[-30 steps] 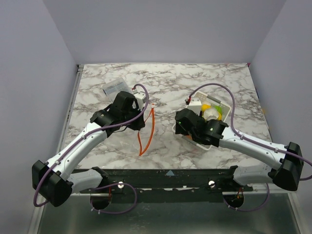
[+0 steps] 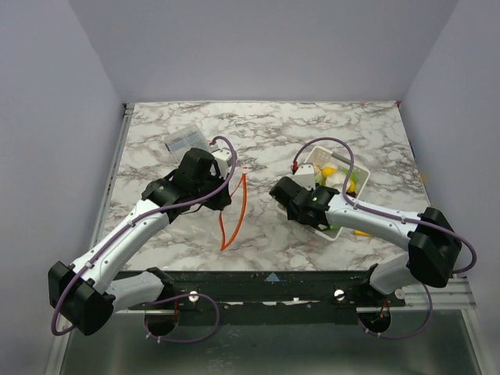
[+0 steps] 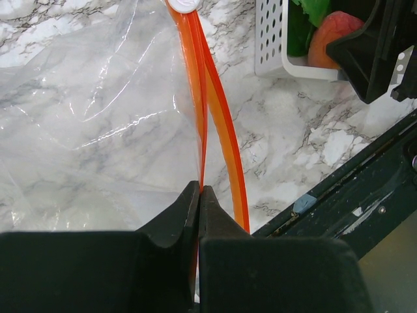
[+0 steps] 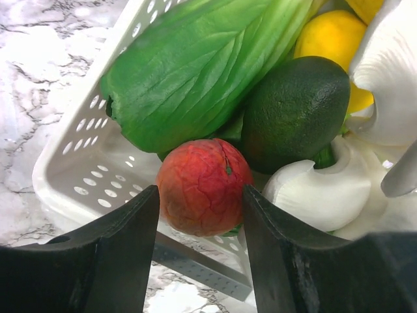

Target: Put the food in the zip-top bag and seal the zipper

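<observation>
A clear zip top bag (image 3: 98, 124) with orange zipper lips (image 3: 234, 182) lies open on the marble table. My left gripper is shut on one orange zipper edge of it. My right gripper is part open over the white basket (image 4: 78, 130), its fingers either side of a red peach (image 4: 199, 182); whether they touch it I cannot tell. The basket also holds green leafy vegetable (image 4: 202, 65), an avocado (image 4: 293, 111), yellow food (image 4: 329, 39) and white mushroom-like pieces (image 4: 319, 195).
A pale rectangular item (image 2: 185, 141) lies at the back left of the table. A yellow piece (image 2: 361, 233) shows beside the basket's right. The back of the table is otherwise clear, and the front edge (image 2: 258, 275) runs below both arms.
My right arm has moved left and lower over the near-left part of the basket. The left arm and the bag have shifted very slightly left.
</observation>
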